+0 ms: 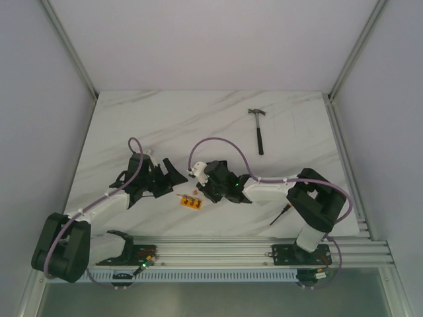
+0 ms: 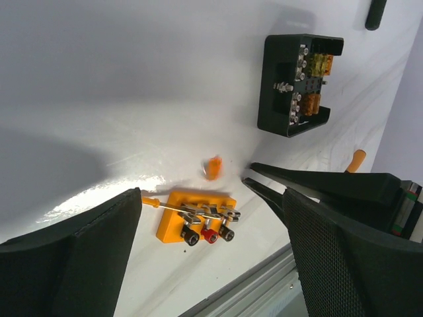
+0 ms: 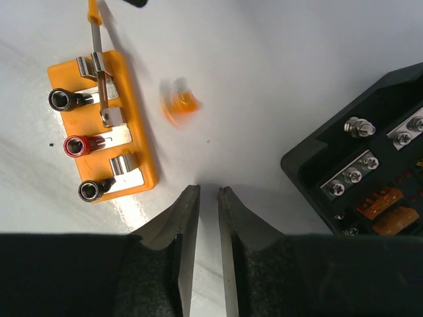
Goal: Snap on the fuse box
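The black fuse box lies on the white table, seen at the right of the right wrist view (image 3: 317, 152). An orange board (image 3: 96, 132) with three terminals and an orange-handled switch lever across its clips lies left of it. A small orange piece (image 3: 178, 104) is between them. My right gripper is shut, its tips low over the table between board and box; nothing clear shows between them. My left gripper (image 1: 174, 174) is open at the left, beside the board, its fingers at the lower sides of its wrist view.
A hammer (image 1: 260, 139) lies at the back right. A screwdriver (image 1: 281, 213) lies at the front right, partly under the right arm. The back left of the table is clear.
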